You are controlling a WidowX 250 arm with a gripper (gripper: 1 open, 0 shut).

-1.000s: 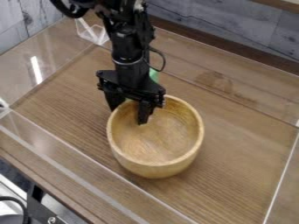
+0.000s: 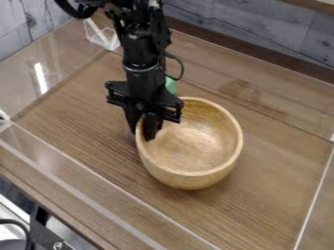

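Note:
A black robot arm hangs from the top centre of the camera view, its gripper (image 2: 144, 115) down at the left rim of a large tan oval bowl (image 2: 196, 148). The fingers are at that rim; whether they are closed on it is hard to tell. A green object (image 2: 170, 86) sits behind the arm, mostly hidden by it and the bowl.
The wooden table (image 2: 248, 210) has free room at the front right, on the left and at the back right. A grey wall stands behind, and a clear plastic item (image 2: 102, 31) is at the back left. Dark cables lie at the lower left.
The bowl has shifted to the right and its orientation has changed slightly, with the gripper staying at its left rim.

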